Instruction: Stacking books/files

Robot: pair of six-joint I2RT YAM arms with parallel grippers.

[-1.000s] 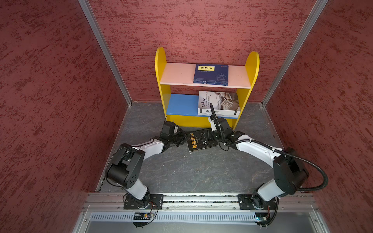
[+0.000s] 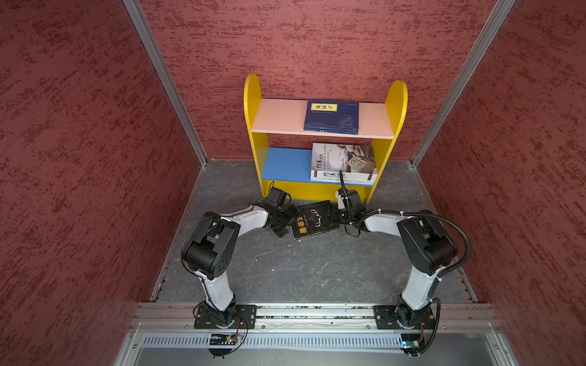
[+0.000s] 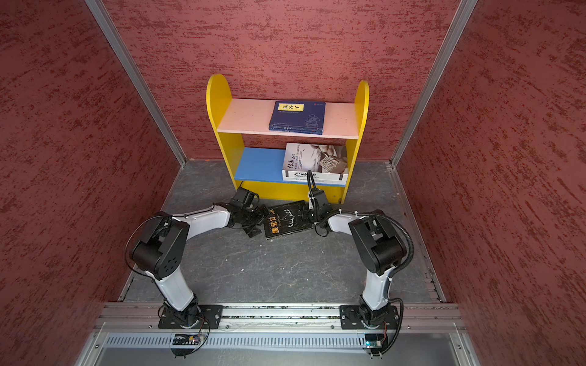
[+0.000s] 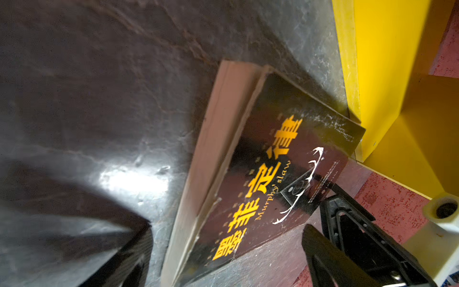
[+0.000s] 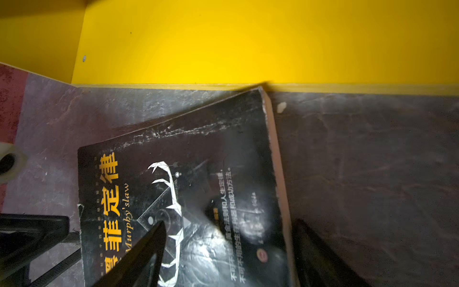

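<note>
A black book with yellow title "Murphy's law" [image 2: 314, 219] lies flat on the grey floor before the yellow shelf's base. At its left end my left gripper is open, the book's page edge between its spread fingers but apart from them. My right gripper is at the book's right end, fingers spread, one over the cover and one beside the right edge. The upper pink shelf [image 2: 277, 116] holds a stack of blue books [image 2: 331, 117]. White books [image 2: 341, 158] lie on the right of the blue lower shelf [image 2: 283, 164].
The yellow base board [image 5: 267, 43] stands directly behind the black book. The left part of the lower shelf is bare. Red walls surround the area, and the front floor [image 2: 317, 268] is clear.
Both arms have changed pose; the left gripper is now lower at the book's left end and the right gripper farther right at its right end. The black book has shifted slightly left.
</note>
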